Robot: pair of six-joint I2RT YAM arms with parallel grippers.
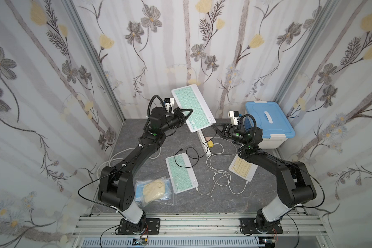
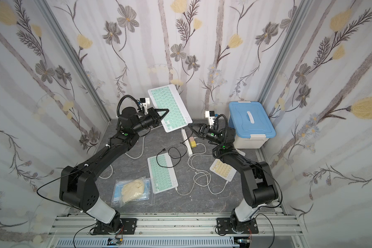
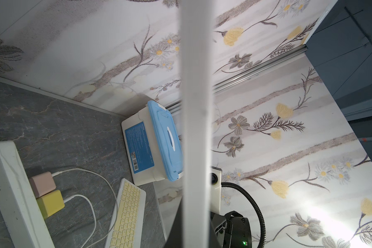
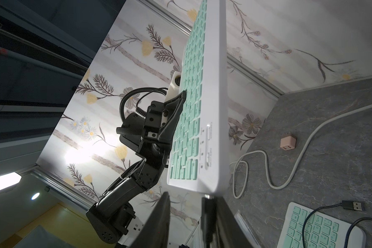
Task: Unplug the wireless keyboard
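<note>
A white keyboard with mint keys hangs tilted in the air, my left gripper shut on it at its side. In the left wrist view its pale edge fills the centre. My right gripper is at the keyboard's lower right corner; in the right wrist view its blurred fingers flank a dark plug at the keyboard's end, and whether they grip it I cannot tell. A black cable lies in loops below.
A second mint keyboard and a yellow-keyed one lie on the table, with white cables, a power strip, chargers and a bagged item. A blue-lidded box stands at back right.
</note>
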